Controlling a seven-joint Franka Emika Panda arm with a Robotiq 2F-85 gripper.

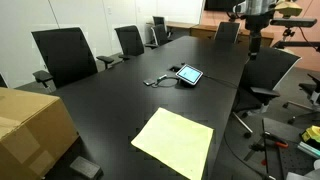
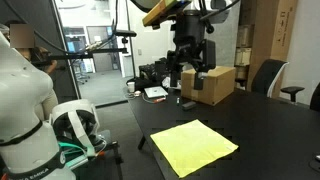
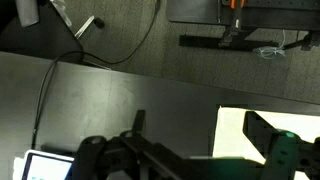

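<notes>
A yellow sheet lies flat on the dark table; whether it is cloth or paper I cannot tell. Exterior view 2 shows this yellow sheet near the table's edge, below and in front of my raised gripper. Only part of the yellow sheet appears in the wrist view, partly covered by the right finger. My gripper is open, its two dark fingers wide apart with bare table between them. It hangs well above the tabletop, touching nothing.
A tablet with a cable lies farther along the table. Cardboard boxes stand at the opposite end, near a small dark object. Office chairs line the sides. Much of the middle of the table is clear.
</notes>
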